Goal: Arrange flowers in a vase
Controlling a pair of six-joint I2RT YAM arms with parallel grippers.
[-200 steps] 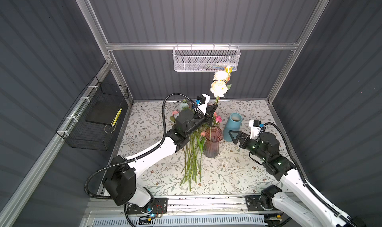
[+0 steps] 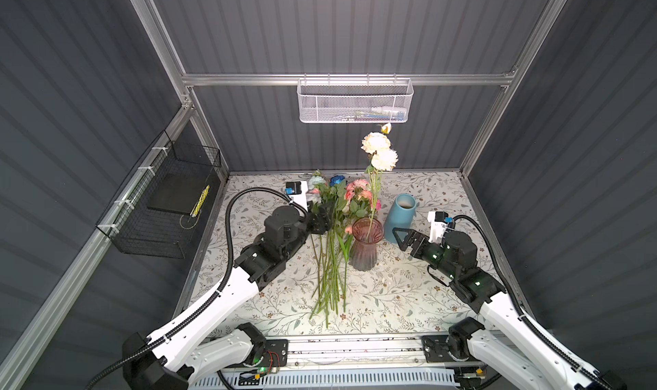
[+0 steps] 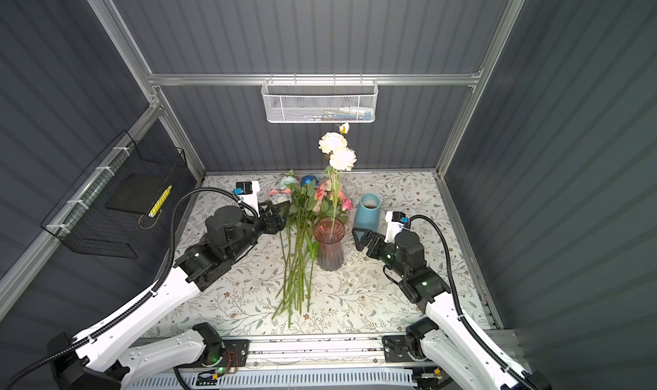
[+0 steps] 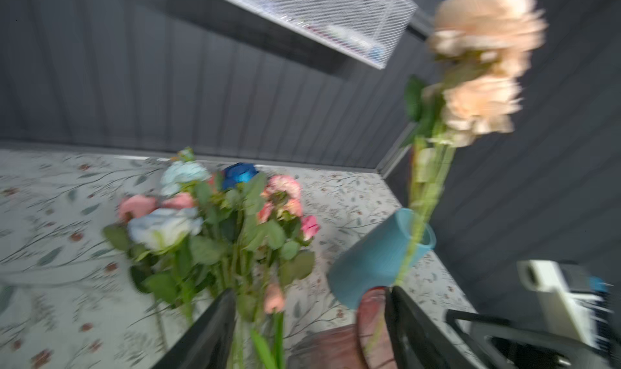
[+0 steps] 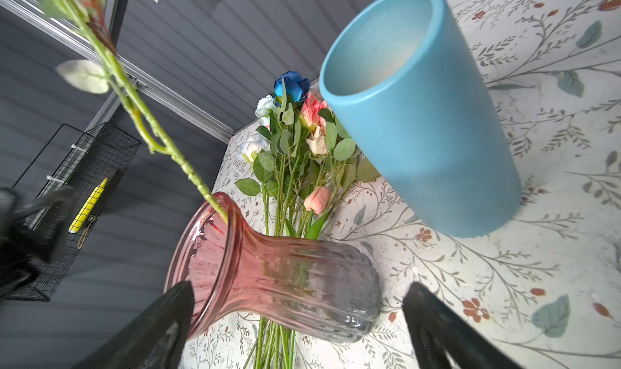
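Note:
A pink ribbed glass vase [image 2: 364, 249] [image 5: 310, 285] stands mid-table with a tall stem of white flowers [image 2: 375, 143] [image 4: 482, 100] upright in it. Loose flowers [image 3: 301, 205] in blue, pink and white lie left of the vase, stems toward the front. My left gripper [image 2: 316, 219] is open above the loose flowers, left of the vase, with nothing between its fingers; the left wrist view is blurred. My right gripper stands open at the right of the pink vase, near its rim.
A blue vase [image 3: 367, 212] [image 5: 427, 142] stands behind and right of the pink vase. A black wire basket [image 2: 147, 232] hangs on the left wall, a white mesh basket [image 2: 352, 99] on the back wall. The table is clearer at the front right.
My left gripper has moved leftward and back from the flower stem over the vase, leaving the white flowers standing in it. The right arm is nearly still.

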